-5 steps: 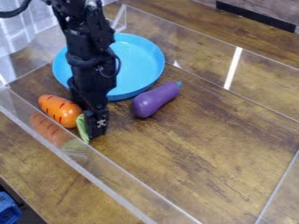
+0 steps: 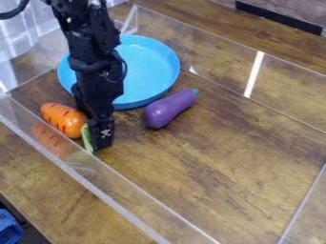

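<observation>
My black gripper point(image 2: 97, 129) reaches down at the left, in front of the blue plate point(image 2: 149, 62), its tips low beside the green end of an orange toy carrot point(image 2: 61, 118). Whether the fingers hold the carrot's green top cannot be made out; the dark fingers blend together. A purple toy eggplant point(image 2: 167, 110) lies to the right of the gripper, apart from it.
Clear plastic walls border the wooden table point(image 2: 235, 152) on the left and near side. The right half of the table is bare. A blue object point(image 2: 7, 229) sits at the lower left corner, outside the wall.
</observation>
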